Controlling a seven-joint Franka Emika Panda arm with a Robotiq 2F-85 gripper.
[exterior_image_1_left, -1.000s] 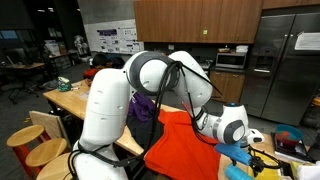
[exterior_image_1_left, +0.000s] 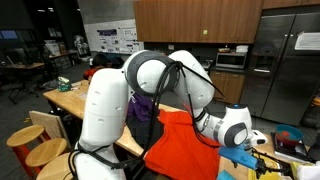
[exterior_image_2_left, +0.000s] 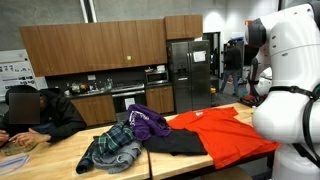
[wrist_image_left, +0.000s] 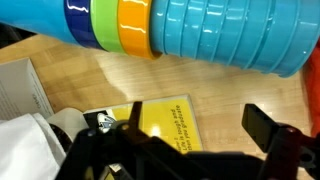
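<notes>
My gripper is open, its two dark fingers wide apart with nothing between them. Across the top of the wrist view lies a ribbed blue cylinder (wrist_image_left: 230, 30) with orange, green and dark-blue bands, beyond the fingertips and apart from them. Under the gripper, a yellow-and-white printed card or packet (wrist_image_left: 165, 122) rests on the wooden table, partly covered by the left finger. In exterior view 1 the arm reaches down at the table's right side, near blue items (exterior_image_1_left: 228, 175); the fingers are too small there to make out.
A white crumpled item (wrist_image_left: 25, 150) lies at the wrist view's left. Red cloth (exterior_image_1_left: 180, 140) covers the middle of the table, with dark cloth beside it. A purple garment (exterior_image_2_left: 148, 122) and folded clothes (exterior_image_2_left: 118, 150) lie farther off. Bare wood shows around the card.
In exterior view 1 the arm's lower end has shifted only slightly near the blue items. The cloths look unmoved.
</notes>
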